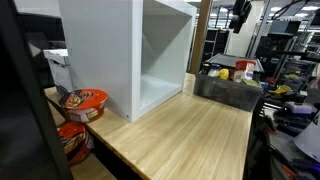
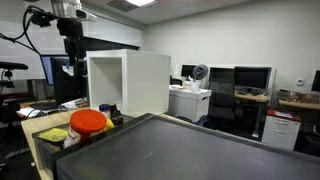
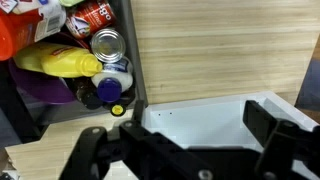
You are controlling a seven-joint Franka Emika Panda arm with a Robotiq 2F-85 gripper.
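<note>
High above the table hangs my gripper [image 1: 241, 17] [image 2: 72, 58], over the bin side. In the wrist view the gripper is open, its dark fingers wide apart with nothing between them. A dark bin [image 1: 228, 92] holds several groceries: a yellow bottle [image 3: 58, 60], a red can [image 3: 90, 17], a silver-topped can [image 3: 108, 44] and small dark-capped jars [image 3: 109, 90]. A large red-orange lidded container [image 2: 87, 122] stands at that bin in exterior view 2. The white open-fronted cabinet [image 1: 102, 55] stands on the wooden table [image 1: 185, 140].
Two red tubs [image 1: 83, 100] [image 1: 73, 137] sit left of the cabinet, by its outer side. Bare tabletop [image 3: 220, 50] lies between bin and cabinet [image 3: 200, 118]. A dark grey panel [image 2: 205, 150] fills the foreground of exterior view 2.
</note>
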